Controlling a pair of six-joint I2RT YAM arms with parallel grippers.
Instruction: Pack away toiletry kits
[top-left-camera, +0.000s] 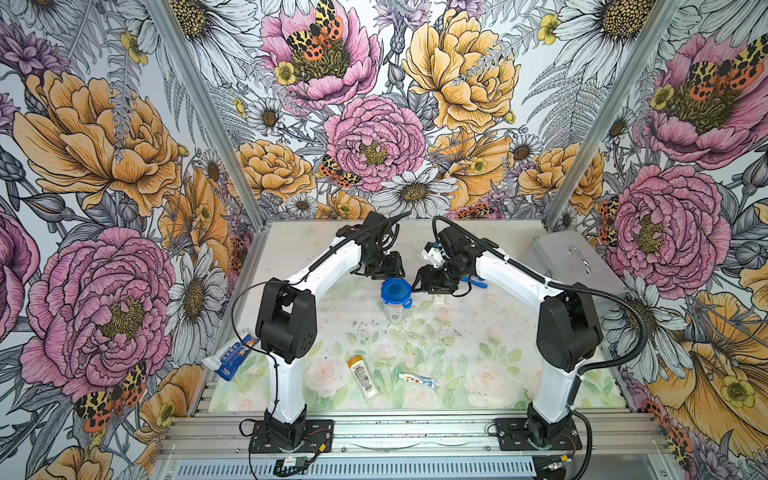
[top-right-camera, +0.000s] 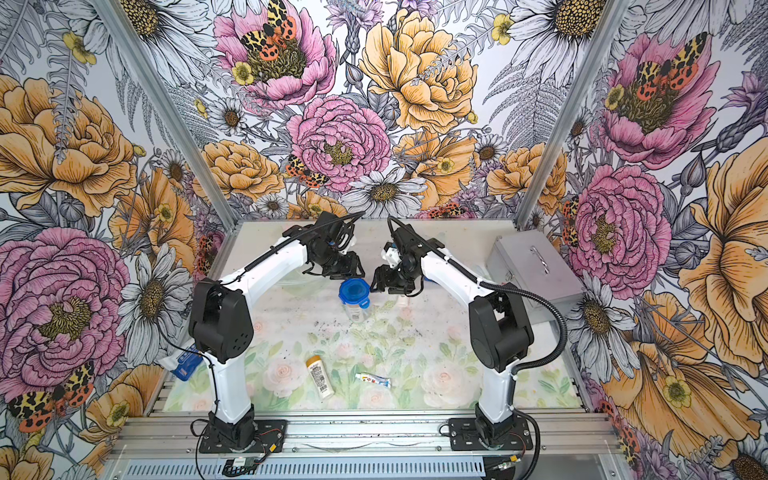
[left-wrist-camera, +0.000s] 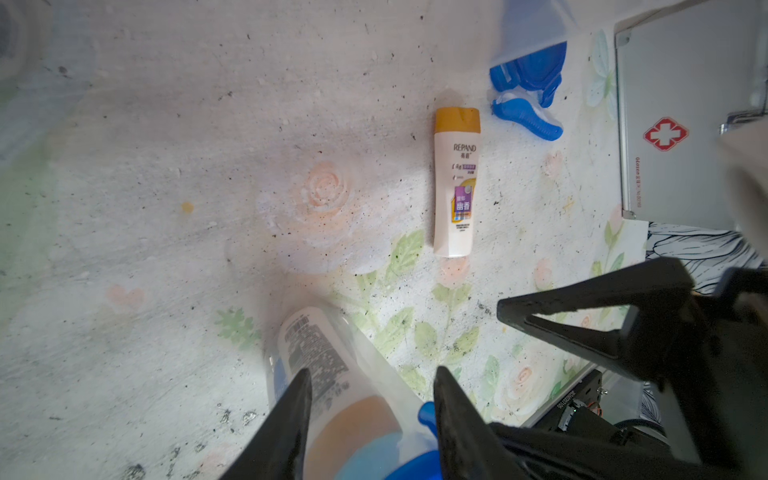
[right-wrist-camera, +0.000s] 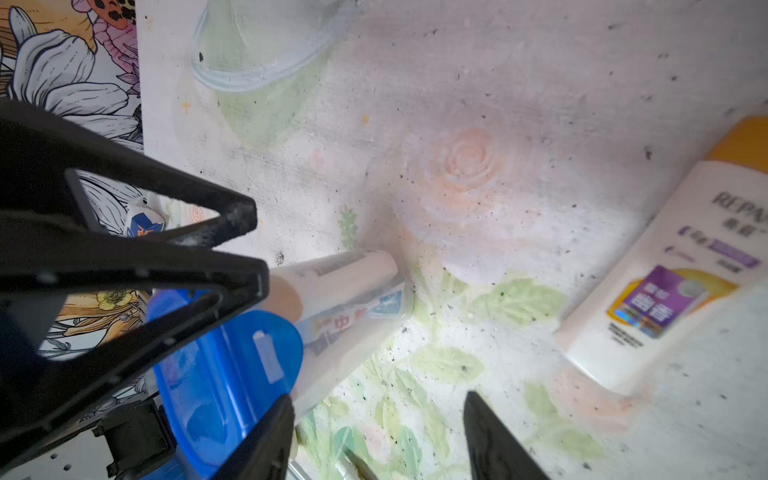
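Observation:
A clear container with a blue lid (top-left-camera: 397, 292) holds toiletries at mid-table. My left gripper stands open over it. My right gripper is open beside the lidded end (right-wrist-camera: 200, 376), nothing visibly held between its fingers. A white shampoo bottle with an orange cap (left-wrist-camera: 454, 180) lies right of the container. Another orange-capped bottle (top-left-camera: 361, 377) and a toothpaste tube (top-left-camera: 416, 380) lie at the front of the table.
A grey metal box (top-right-camera: 532, 272) stands at the right. Blue plastic pieces (left-wrist-camera: 528, 76) lie near the bottle. A blue-and-white pack (top-right-camera: 184, 361) lies at the left edge. The front right is mostly clear.

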